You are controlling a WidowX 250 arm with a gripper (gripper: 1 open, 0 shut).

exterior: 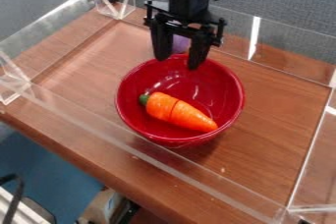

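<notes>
A red bowl (221, 88) holds an orange toy carrot (182, 112) with a green top, lying diagonally along its bottom. My black gripper (179, 57) hangs over the back part of the bowl, its two fingers apart and pointing down, with nothing visible between them. A purple object (182, 43) is mostly hidden behind the gripper.
The bowl stands on a wooden table (85, 81) enclosed by low clear plastic walls. Table space is clear to the left and right of the bowl. A grey panel rises at the back.
</notes>
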